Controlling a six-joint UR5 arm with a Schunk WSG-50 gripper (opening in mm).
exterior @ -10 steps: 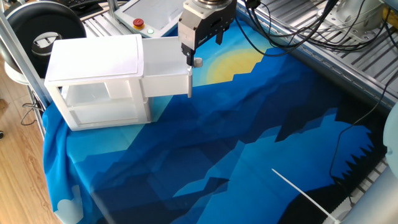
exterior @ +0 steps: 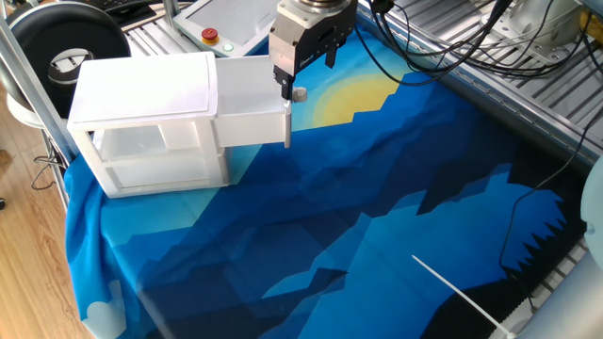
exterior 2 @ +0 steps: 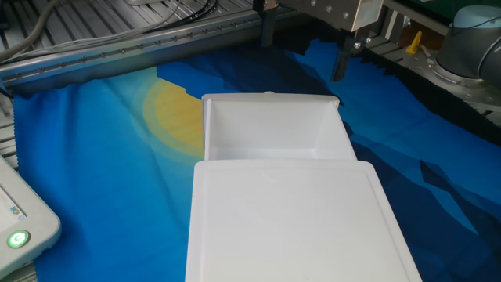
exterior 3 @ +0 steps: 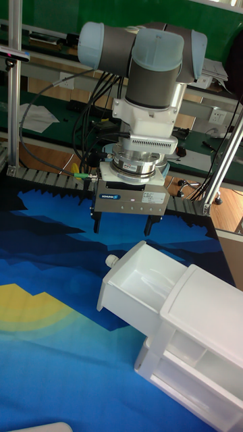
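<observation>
A white drawer cabinet (exterior: 141,89) stands on the blue patterned cloth, its upper drawer (exterior: 252,89) pulled well out. Looking into that drawer (exterior 2: 270,129) in exterior view 2, I find it empty. A round white knob (exterior 3: 111,260) sticks out from the drawer's front. My gripper (exterior 3: 123,225) points downward with its fingers wide apart and nothing between them. In exterior view 3 it appears above the cloth, just past the drawer front and apart from the knob. One finger overlaps the drawer front's edge in exterior view 1, where the exact height cannot be judged.
A lower drawer (exterior: 155,171) sits inside the cabinet. Behind the cabinet lies a panel with a red button (exterior: 209,35). A thin white rod (exterior: 457,292) reaches over the cloth at the lower right. Much of the cloth (exterior: 311,217) is clear.
</observation>
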